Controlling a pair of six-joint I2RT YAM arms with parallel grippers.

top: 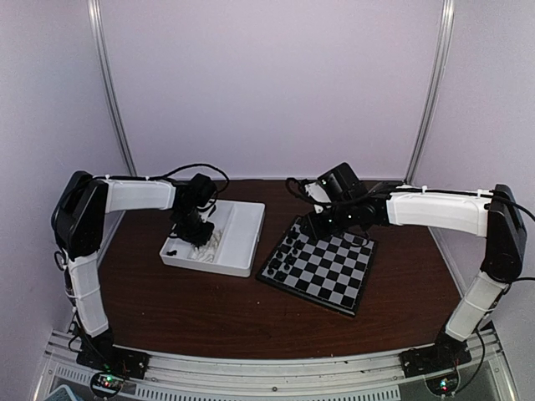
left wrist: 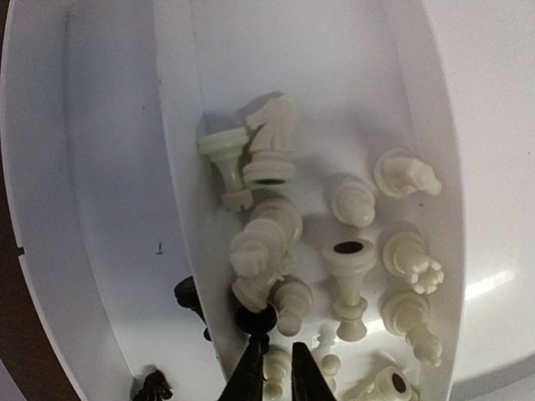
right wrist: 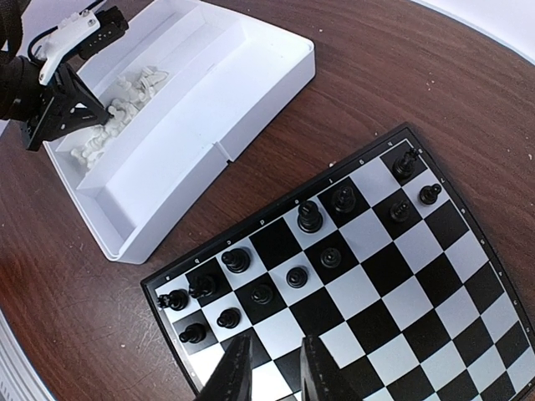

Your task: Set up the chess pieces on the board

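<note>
In the left wrist view my left gripper is open, low over the box's middle compartment. A black chess piece [left wrist: 256, 320] lies among white pieces [left wrist: 349, 276], right by the left fingertip; whether they touch I cannot tell. Two more black pieces, one dark piece [left wrist: 189, 294] by the divider and another [left wrist: 153, 387] lower down, lie in the left compartment. My right gripper hangs open and empty over the chessboard [right wrist: 391, 313]. Several black pieces, including a tall one [right wrist: 309, 217], stand upright in two rows along one board edge.
The white box [top: 242, 238] stands left of the board on the brown table [top: 251, 313], its wide right compartment [right wrist: 213, 109] empty. Low dividers [left wrist: 180, 167] separate its compartments. Bare table lies in front of both and between them.
</note>
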